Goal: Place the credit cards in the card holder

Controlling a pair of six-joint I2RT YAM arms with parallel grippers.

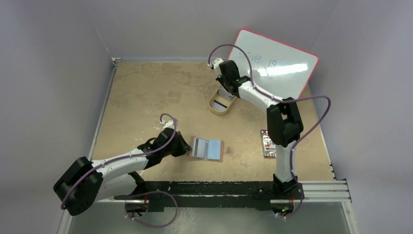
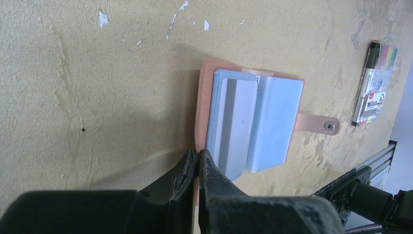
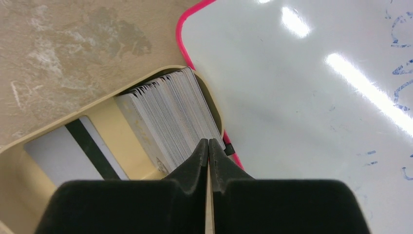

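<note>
In the right wrist view, a packed row of cards (image 3: 170, 114) leans at one end of the tan box (image 3: 109, 114). One loose card (image 3: 68, 153), white with a dark stripe, lies flat on the box floor, apart from the fingers. Above the row, my right gripper is shut with nothing between its tips. The open card holder (image 2: 277, 122), brown with blue sleeves, lies on the table; a striped card (image 2: 243, 109) shows in its left sleeve. My left gripper has its fingers together at the holder's left edge, seemingly pinching the brown cover.
A whiteboard (image 1: 287, 53) with a pink rim stands right behind the box. A pack of coloured pens (image 1: 268, 144) lies at the right, near the right arm. The table's left is clear.
</note>
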